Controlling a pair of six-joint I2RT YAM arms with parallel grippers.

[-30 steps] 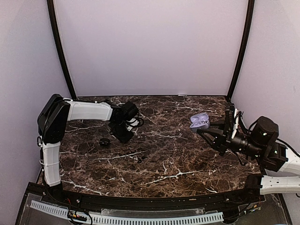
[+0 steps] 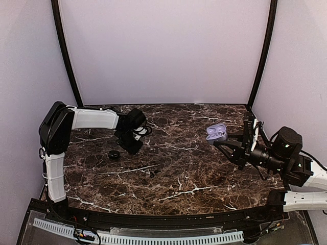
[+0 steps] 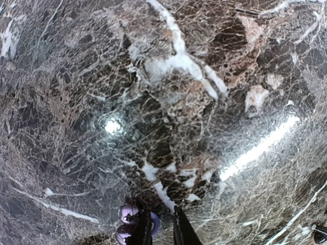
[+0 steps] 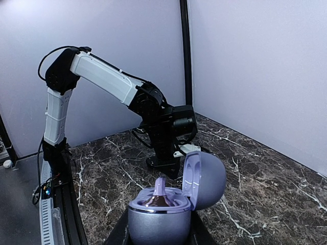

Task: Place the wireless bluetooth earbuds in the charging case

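Note:
In the right wrist view, the lilac charging case (image 4: 159, 224) stands upright with its lid (image 4: 207, 178) raised. My right gripper (image 2: 223, 143) is shut on its body. A lilac piece (image 4: 160, 187) sticks up from the case's opening; whether it is an earbud I cannot tell. Low over the table at left, my left gripper is part open, bare marble showing in its gap. A shiny purple earbud (image 3: 127, 213) lies by its left finger (image 3: 145, 229), which covers part of it; a purple curve shows on that finger's other side. From above, the left arm hides this earbud.
A small round black object (image 2: 113, 154) lies left of the left gripper, and a tiny dark bit (image 2: 152, 174) lies nearer the front. Between the arms the marble table (image 2: 179, 158) is clear. White walls enclose the sides and back.
Over the last second my left arm has shifted slightly leftward in the top view. The right arm and the case look almost still.

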